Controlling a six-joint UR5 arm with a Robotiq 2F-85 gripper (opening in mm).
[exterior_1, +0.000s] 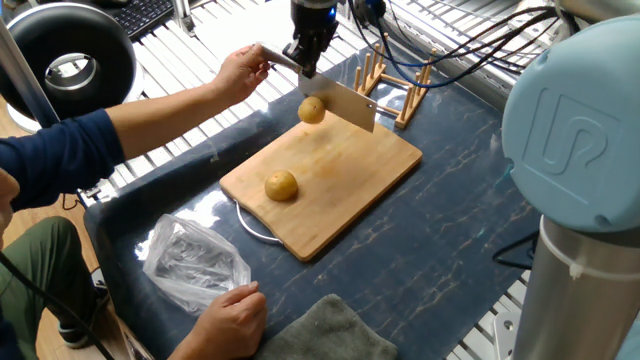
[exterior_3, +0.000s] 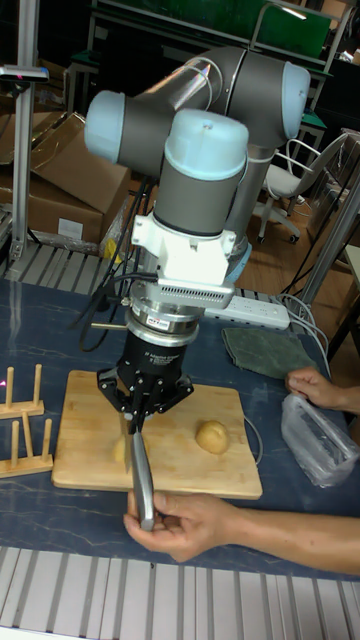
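Observation:
A cleaver with a broad metal blade hangs from my gripper, above the far end of the wooden cutting board. My fingers appear shut on it near where handle and blade meet. A person's hand grips the end of its handle. One potato sits against the blade's side and seems to cling there. Another potato rests on the board near its handle end. The fingertips' exact contact is small and dark in both views.
A wooden rack with upright pegs stands beyond the board. The person's other hand is by a clear plastic bag. A grey-green cloth lies at the front edge. Dark tabletop right of the board is clear.

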